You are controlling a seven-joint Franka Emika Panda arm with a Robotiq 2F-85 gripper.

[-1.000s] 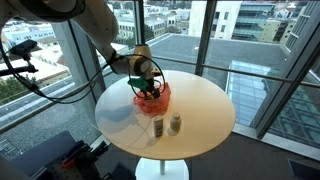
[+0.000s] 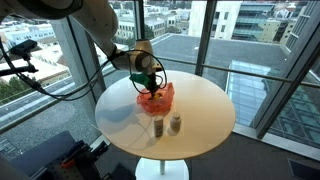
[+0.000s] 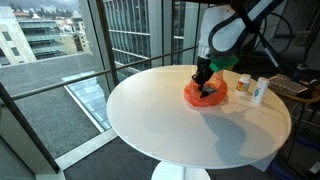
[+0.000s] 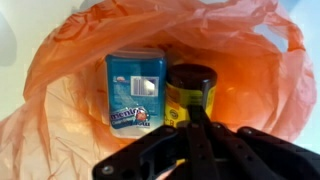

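Note:
A thin orange plastic bag [image 4: 72,62] lies open on the round table [image 2: 205,100]. Inside it, in the wrist view, are a blue pack [image 4: 134,92] with a barcode label and, right beside it, a yellow jar [image 4: 186,98] with a dark lid. My gripper [image 2: 156,91] is down at the bag's mouth. Up close, its black fingers [image 4: 197,116] overlap the lower part of the jar. Whether they stand apart or close around anything is hard to make out, and the jar's lower end is hidden behind them.
Two pale bottles [image 2: 176,123] stand apart from the bag on the same table. Much of the white tabletop [image 3: 165,128] is bare. Tall windows surround the table.
The bag's outline has shifted slightly, and my gripper sits a little differently over it. Both standing bottles have kept their places.

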